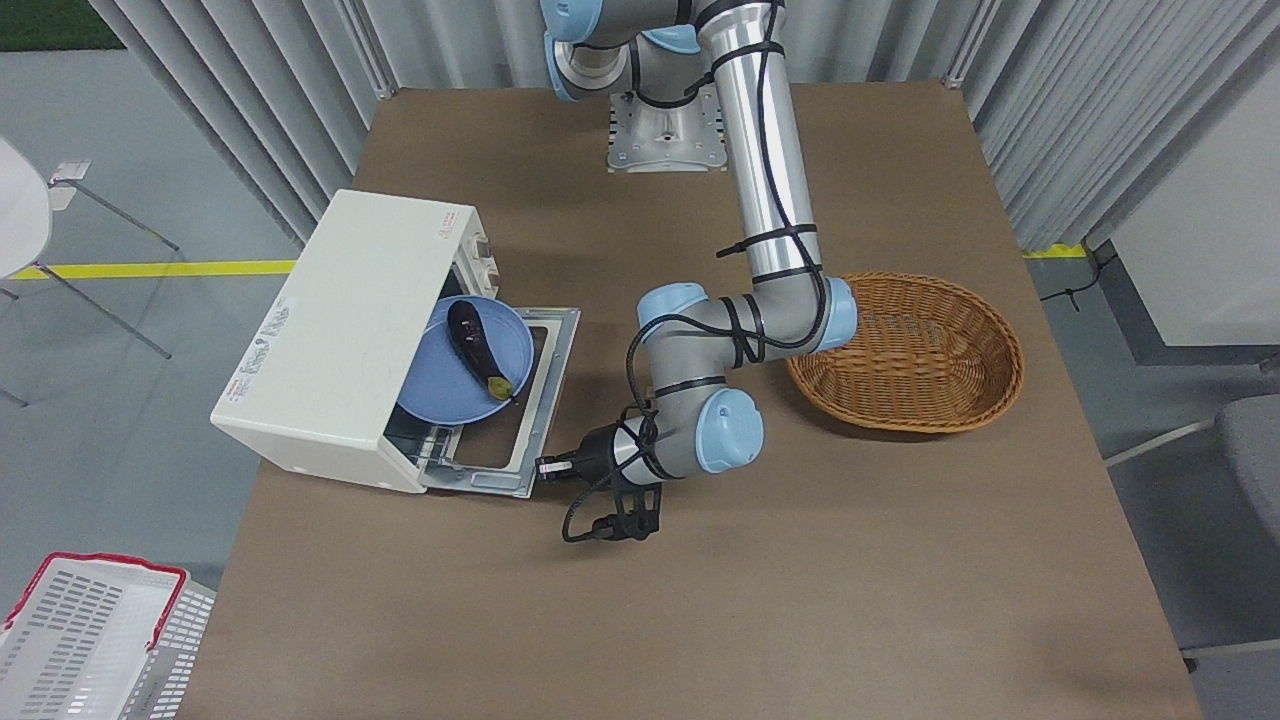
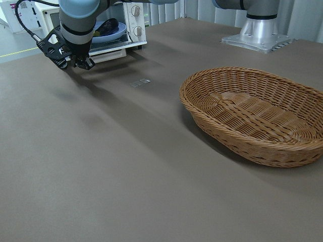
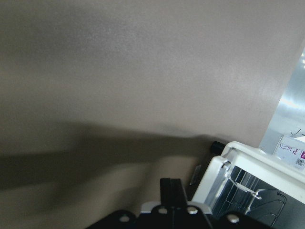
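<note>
A white toaster oven (image 1: 324, 324) stands on the left of the table with its glass door (image 1: 518, 462) folded down. On the blue plate (image 1: 432, 384) at its opening lies an eggplant (image 1: 471, 342). My gripper (image 1: 548, 468) is low at the door's outer edge, angled toward it. In the wrist view the gripper appears shut, its black fingers together, with the white door edge (image 3: 209, 181) just beside them. Nothing shows between the fingers.
A wicker basket (image 1: 906, 360) sits to the right, beside my arm. The front of the table (image 1: 720, 612) is bare. A white plastic crate (image 1: 84, 636) is off the table at the lower left.
</note>
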